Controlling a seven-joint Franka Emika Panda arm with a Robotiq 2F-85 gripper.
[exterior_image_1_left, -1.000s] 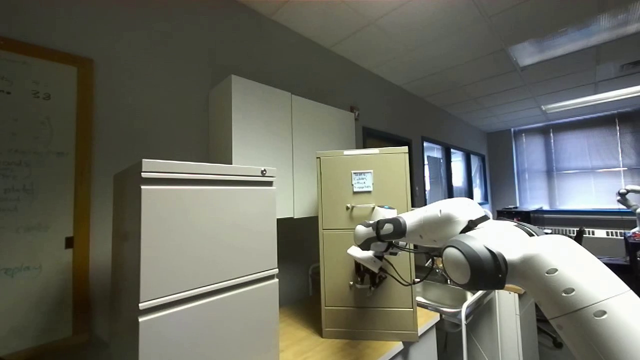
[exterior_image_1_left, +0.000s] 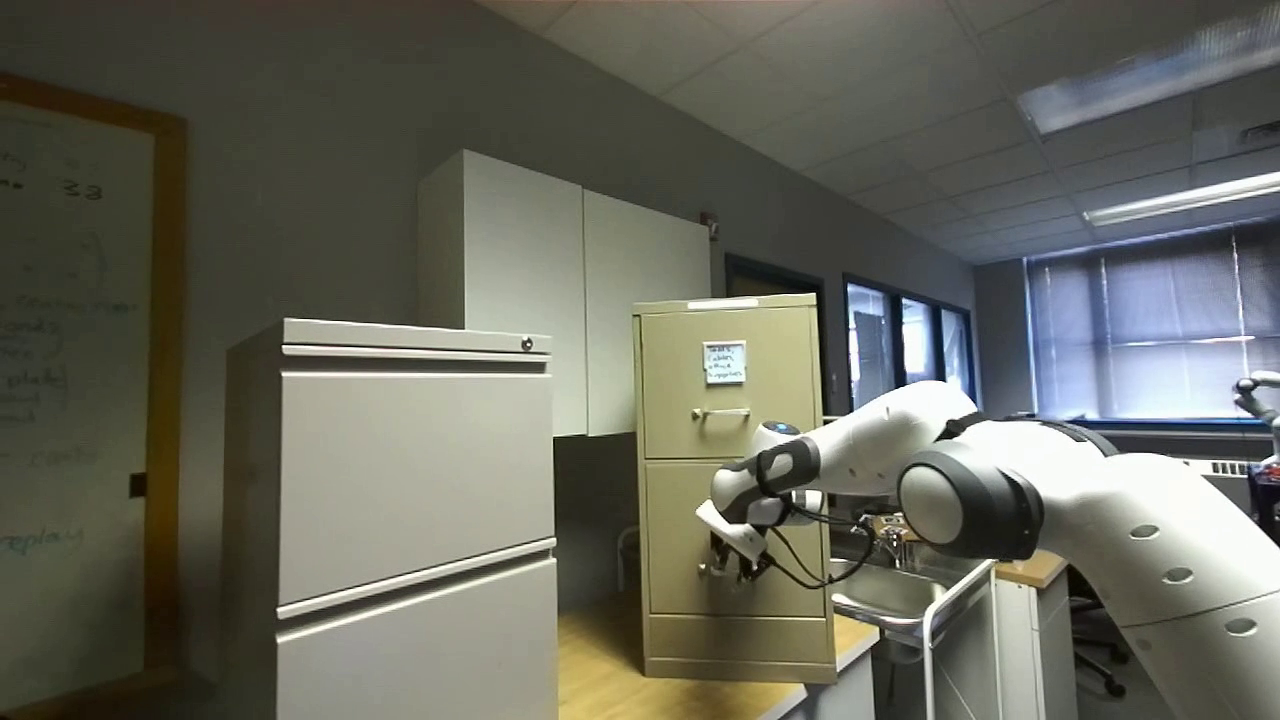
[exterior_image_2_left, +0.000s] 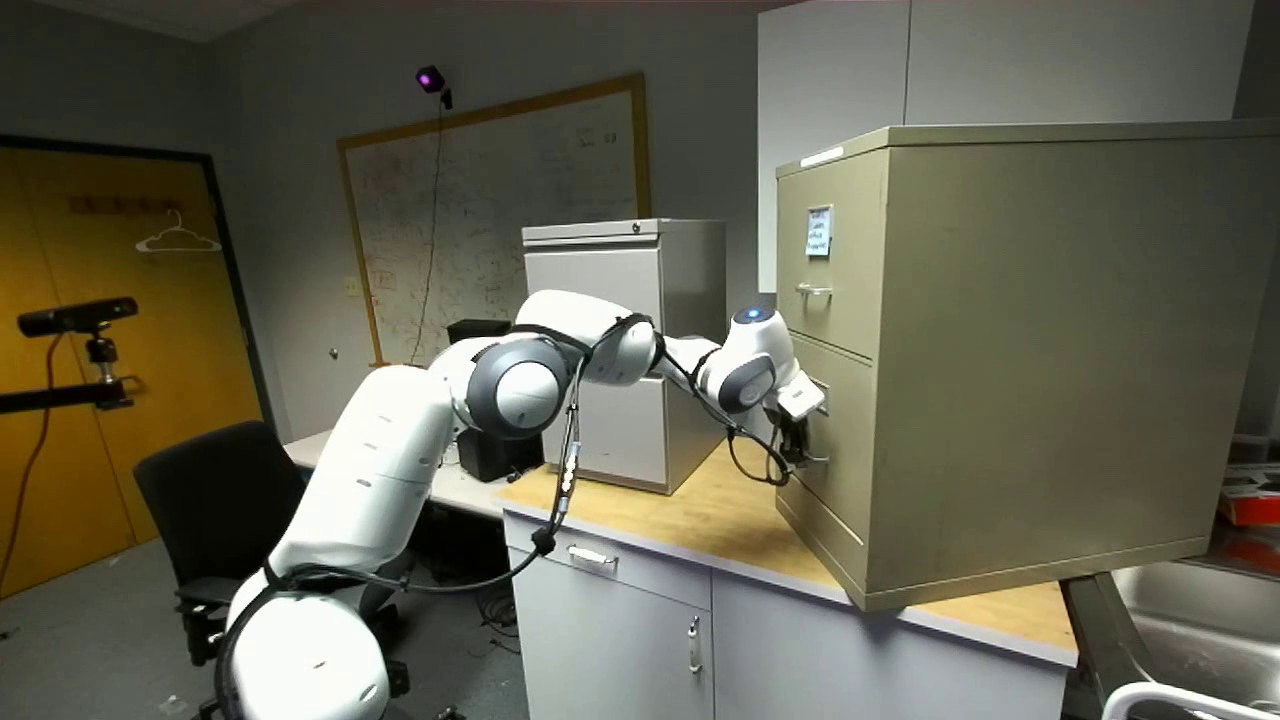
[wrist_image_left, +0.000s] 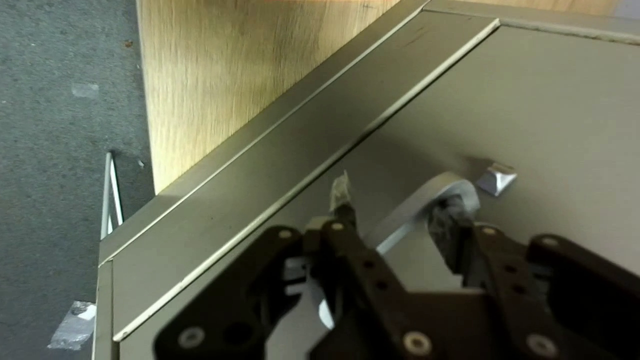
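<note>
The tan two-drawer filing cabinet (exterior_image_1_left: 732, 312) stands on the wooden counter. Both its lower drawer (exterior_image_1_left: 674, 516) and upper drawer (exterior_image_1_left: 672, 360) look closed, flush with the front. In the wrist view, the silver handle (wrist_image_left: 442, 182) of the lower drawer runs between the fingers of my gripper. One finger lies on the side toward the cabinet's base, and the other overlaps the handle near its bracket. The fingers are shut on this handle, though the arm hides part of it in the exterior views.
A light grey cabinet (exterior_image_2_left: 594, 300) stands left of the tan one. The counter (exterior_image_2_left: 720, 504) between them is bare. A metal sink (exterior_image_1_left: 888, 590) and a white rail (exterior_image_1_left: 930, 648) lie to the right. Cables (exterior_image_2_left: 762, 478) hang from my wrist.
My forearm and elbow have shifted slightly right, and the wrist has tilted a little at the lower handle. The drawers look unchanged.
</note>
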